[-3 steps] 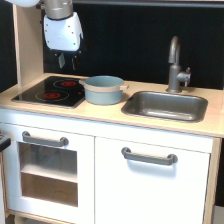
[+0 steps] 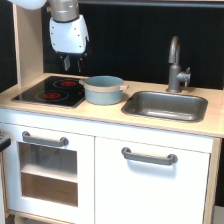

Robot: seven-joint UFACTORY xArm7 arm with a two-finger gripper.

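My gripper (image 2: 73,65) hangs from the white hand at upper left, above the back of the cooktop. Its dark fingers stand apart, and nothing shows between them, though they are hard to make out against the black backdrop. A blue-grey pot (image 2: 103,94) sits upright on the counter, just right of the black cooktop (image 2: 40,98) with its reddish burner rings. The gripper is above and to the left of the pot, not touching it.
A dark sink (image 2: 165,104) with a tall grey faucet (image 2: 176,75) is set into the wooden counter (image 2: 130,118) on the right. Below are a glass-fronted oven door (image 2: 48,160) and a white cabinet door (image 2: 150,190), both with grey handles.
My gripper has shifted slightly to the right and a little lower. The pot, doors and sink look unchanged.
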